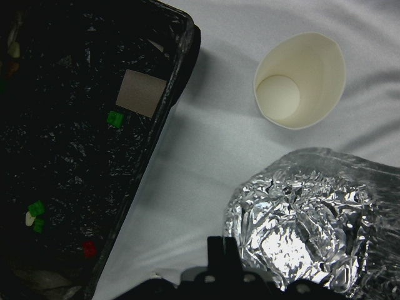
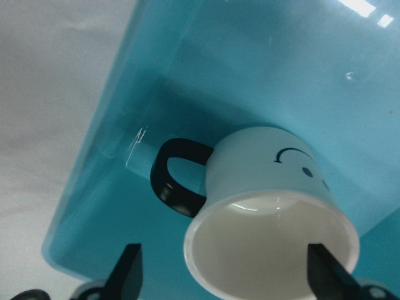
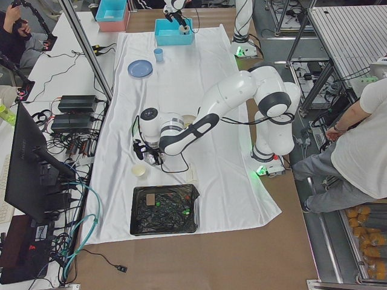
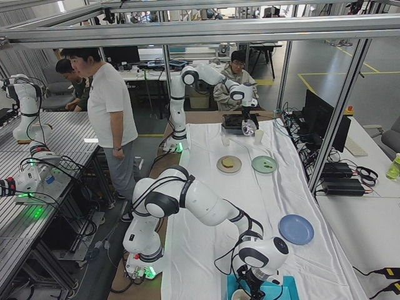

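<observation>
My left gripper (image 3: pixel 147 151) hangs over the cloth near a cream cup (image 1: pixel 300 81), with a crumpled foil object (image 1: pixel 294 231) at its fingertips in the left wrist view; whether it grips that is unclear. A black tray (image 3: pixel 163 229) holding small green and red bits lies nearby. My right gripper is open over a teal bin (image 2: pixel 281 62), its fingers either side of a white mug (image 2: pixel 250 169) with a black handle, lying in that bin with its mouth toward the gripper.
A blue plate (image 4: pixel 295 229), a green plate (image 4: pixel 264 164) and a tan plate (image 4: pixel 229 164) with food lie on the white cloth (image 3: pixel 181 84). A blue cup (image 3: pixel 159 54) stands near the bin. A monitor and cables line one side; a person stands on the other.
</observation>
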